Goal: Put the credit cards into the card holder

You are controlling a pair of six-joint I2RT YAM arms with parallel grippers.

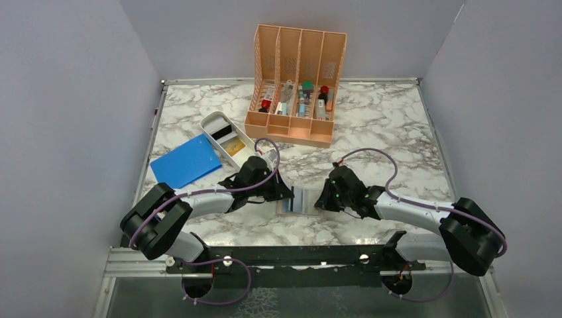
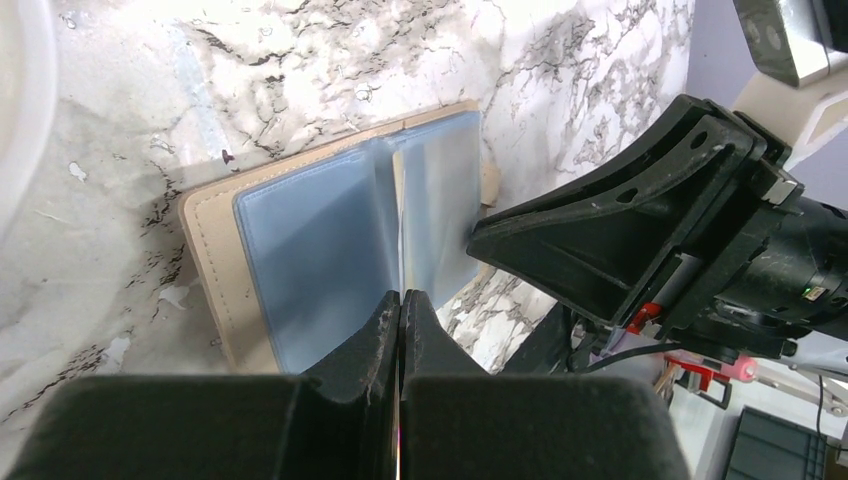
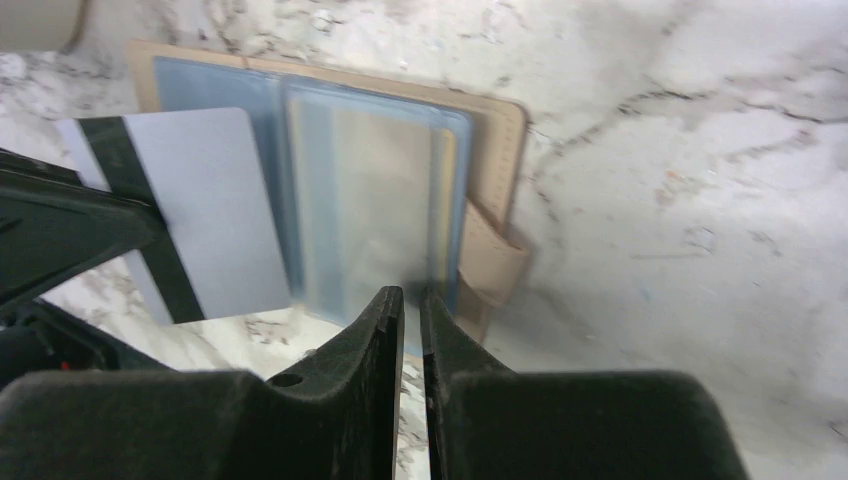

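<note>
The card holder (image 2: 315,240) lies open on the marble table, with a tan cover and blue-edged clear sleeves. A pale card (image 3: 225,215) with a black stripe stands over its middle. My left gripper is shut on this card, which shows almost edge-on in the left wrist view, a thin line over the fold. At the holder's other side, my right gripper is nearly closed on the edge of the clear sleeve (image 3: 370,190), with a narrow gap between its fingers. Its fingertips partly hide that edge.
A white tray (image 1: 213,122) with some cards stands behind the left arm, beside a blue folder (image 1: 185,162). At the back is an orange divided organizer (image 1: 291,132) with small items. The table's right side is clear.
</note>
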